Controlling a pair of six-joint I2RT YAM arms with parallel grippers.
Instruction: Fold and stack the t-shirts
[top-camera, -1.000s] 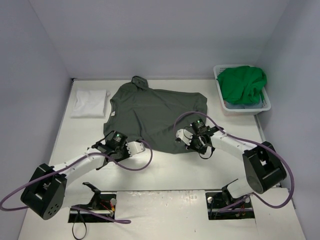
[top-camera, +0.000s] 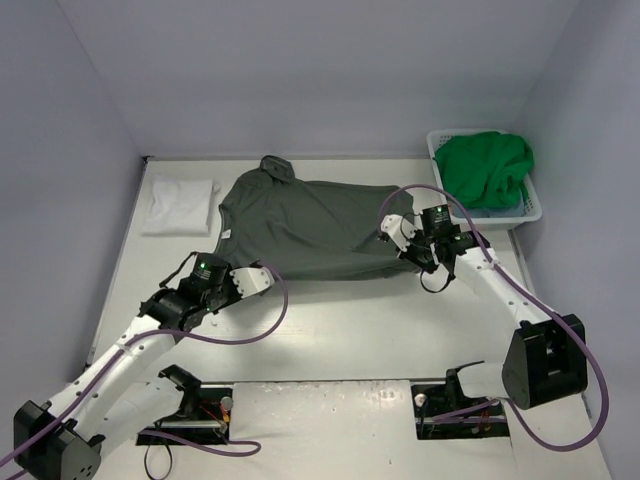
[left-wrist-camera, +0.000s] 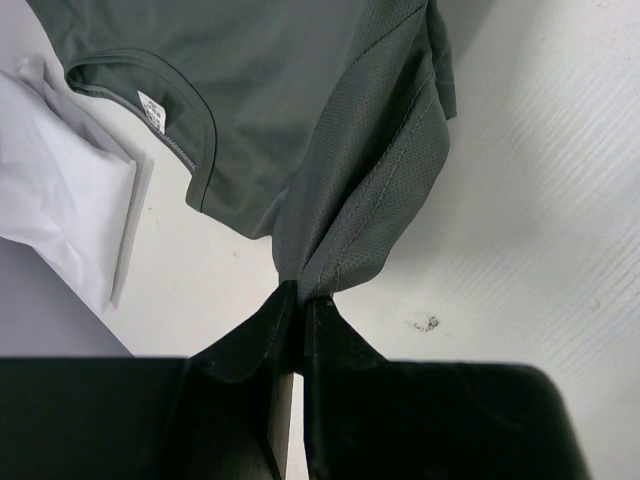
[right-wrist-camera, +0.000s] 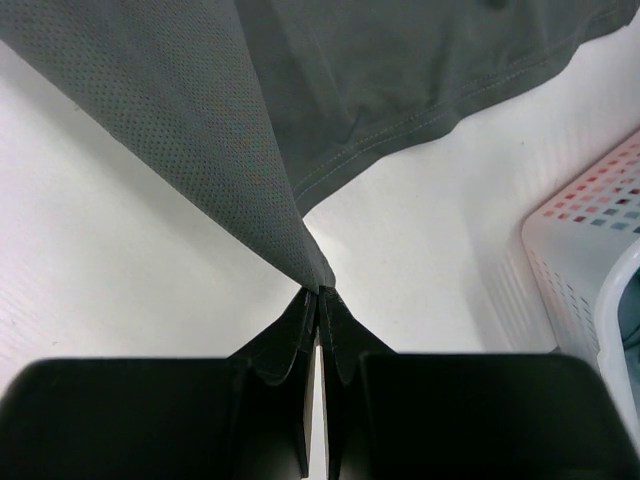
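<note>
A dark grey-green t-shirt (top-camera: 305, 215) lies spread on the white table, its collar with a label at the left in the left wrist view. Its near part is lifted into a long fold between the grippers. My left gripper is shut on one end of that fold, at the shirt's lower left. My right gripper pinches the other end at the lower right, also shut, the cloth rising from its fingertips.
A folded white cloth (top-camera: 178, 207) lies at the back left. A white basket (top-camera: 532, 210) holding green cloth (top-camera: 485, 168) stands at the back right, close to my right gripper. The near strip of table is clear.
The grippers have moved apart, the right one rightward and upward in the top view, the left one to the left. The held edge of the shirt is stretched straighter between them.
</note>
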